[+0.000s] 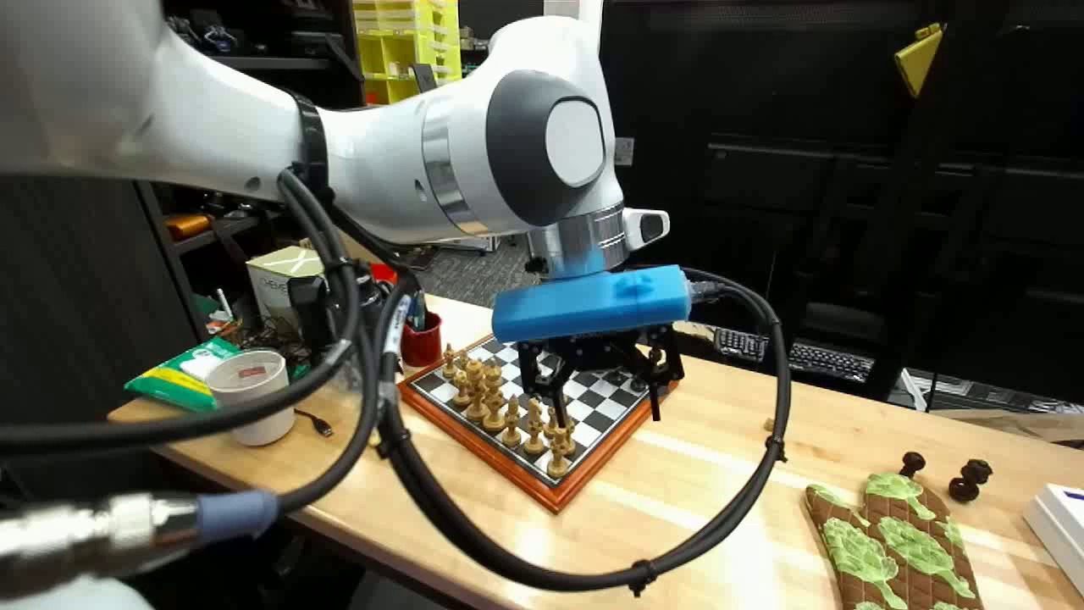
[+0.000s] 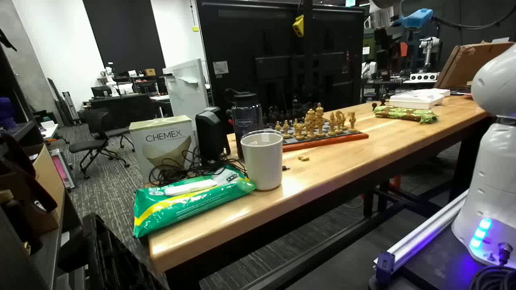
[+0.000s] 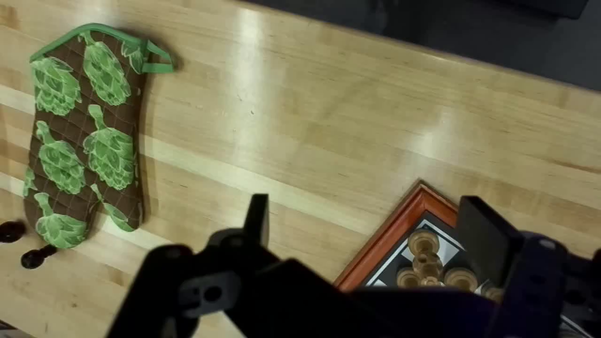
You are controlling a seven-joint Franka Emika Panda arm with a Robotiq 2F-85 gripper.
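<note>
My gripper [image 1: 609, 412] hangs above the chessboard [image 1: 485, 439], its fingers spread wide. From the wrist, the open gripper has nothing between its fingers, only bare wood and the board's corner far below. Tan chess pieces [image 1: 494, 396] crowd the near-left side of the board. Dark pieces [image 1: 637, 383] stand on its far side, partly behind my fingers. Off the board, two dark pieces [image 1: 963, 481] rest on the table beside a brown and green oven mitt [image 1: 899, 544]. In the second exterior view, tan pieces [image 2: 319, 121] stand upright on the board.
A white cup [image 2: 262, 162], a green wipes pack [image 2: 188, 202], a dark bottle [image 2: 246, 113] and a Chemex box [image 2: 167, 140] fill the table's left end. A white box [image 1: 1062, 529] sits at the right. Bare wood lies between board and mitt. Cables loop below my arm.
</note>
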